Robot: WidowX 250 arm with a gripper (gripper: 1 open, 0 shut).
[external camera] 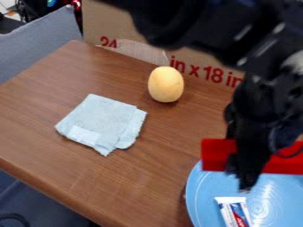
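Observation:
My dark gripper (249,160) fills the right of the view, blurred, shut on a red block (215,154) that sticks out on both sides of it above the blue plate (211,186). A small white-and-blue packet (235,212) lies on the plate. What lies under the gripper is hidden.
A folded light-blue cloth (102,122) lies on the wooden table (71,177) at left. A yellow egg-shaped object (166,84) stands at the back, before a cardboard box (124,31). The middle front of the table is clear.

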